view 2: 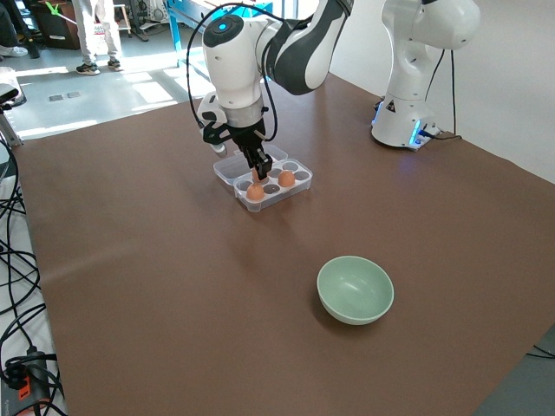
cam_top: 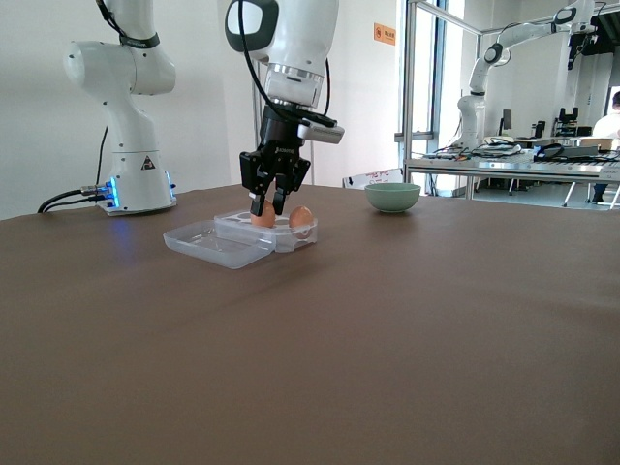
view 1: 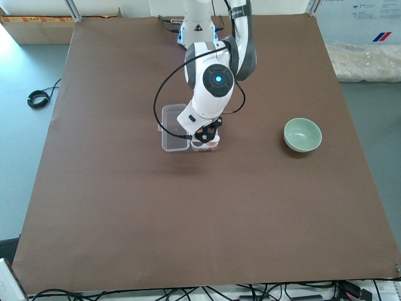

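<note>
An egg carton (view 2: 272, 194) of clear plastic with an open lid (cam_top: 208, 247) sits on the brown table (view 1: 207, 213). In the right view it holds brown eggs (view 2: 286, 178) in some cups, with other cups empty. My black gripper (cam_top: 267, 205) points down over the carton, its fingers straddling or just above one egg (cam_top: 263, 215) in the top view; whether it touches or holds it I cannot tell. In the left view the arm hides most of the carton. A pale green bowl (view 1: 302, 135) stands apart from the carton, empty.
The arm's white base (cam_top: 143, 189) stands at the table's edge behind the carton. Cables (view 2: 22, 286) run outside the table's edge. The rest of the tabletop is clear.
</note>
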